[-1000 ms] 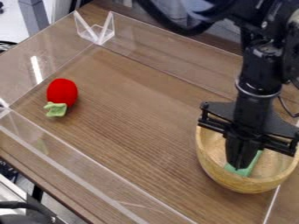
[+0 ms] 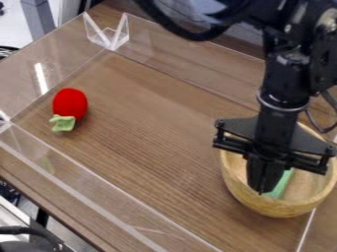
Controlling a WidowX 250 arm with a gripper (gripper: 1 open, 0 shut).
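Note:
The black gripper [image 2: 269, 167] is lowered over a pale wooden bowl [image 2: 279, 205] at the lower right, its fingertips at or inside the bowl. It looks shut, with nothing visible between the fingers. A green object [image 2: 279, 185] lies in the bowl, partly hidden behind the gripper. On the left of the table sits a red round object [image 2: 70, 103] with pale green leaves at its lower side.
The wooden table [image 2: 138, 148] is clear through its middle. A clear plastic stand [image 2: 108, 31] is at the upper left. Black cables hang at the top, and another black cable shows at the bottom left corner.
The gripper has shifted slightly left over the bowl. The bowl and the red object look unchanged.

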